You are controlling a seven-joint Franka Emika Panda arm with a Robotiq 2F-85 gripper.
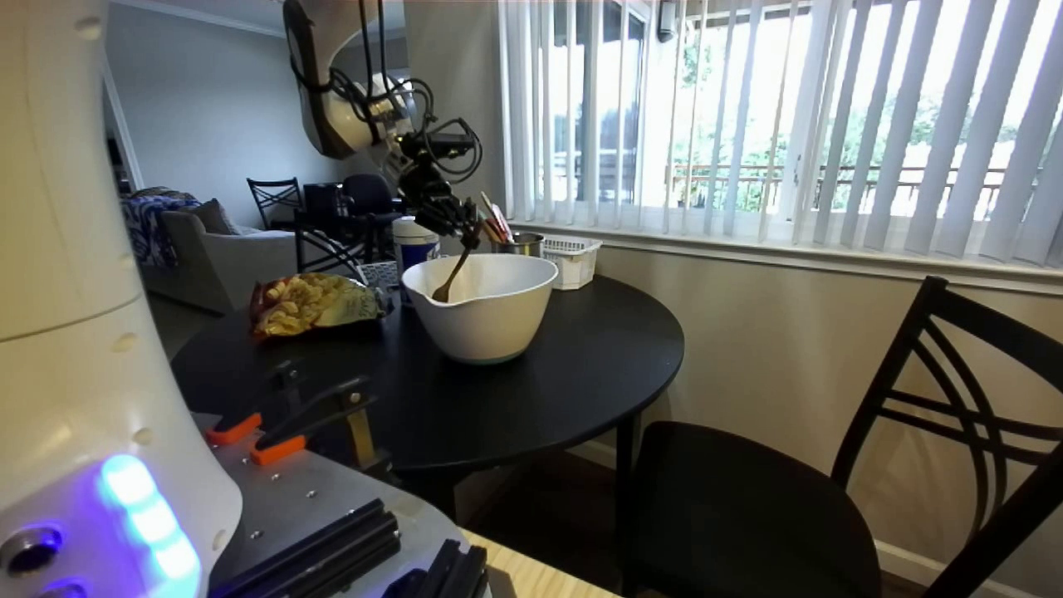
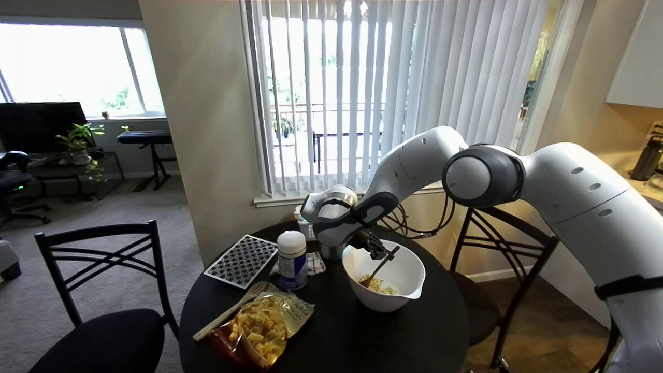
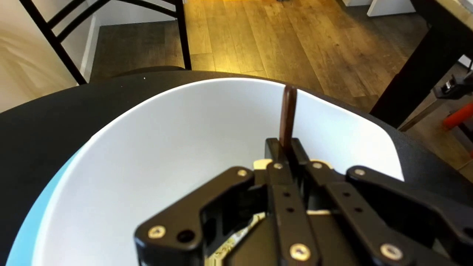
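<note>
My gripper is shut on the handle of a dark brown wooden spoon (image 3: 288,111), just above the mouth of a white mixing bowl (image 3: 177,128). In exterior view 2 the spoon (image 2: 377,268) slants down into the bowl (image 2: 388,303), its lower end among pale yellow food pieces (image 2: 386,289) at the bottom. From exterior view 1 the gripper (image 1: 470,241) hangs over the bowl (image 1: 488,324), and the spoon (image 1: 444,290) leans toward the pouring spout. The fingers hide most of the food in the wrist view.
An open snack bag (image 2: 264,329), a light wooden utensil (image 2: 227,316) and a white-and-blue canister (image 2: 292,261) stand or lie beside the bowl. Behind are a metal pot (image 1: 528,242) and white basket (image 1: 575,261). The black table (image 1: 598,369) is clear on the side toward a chair by a window.
</note>
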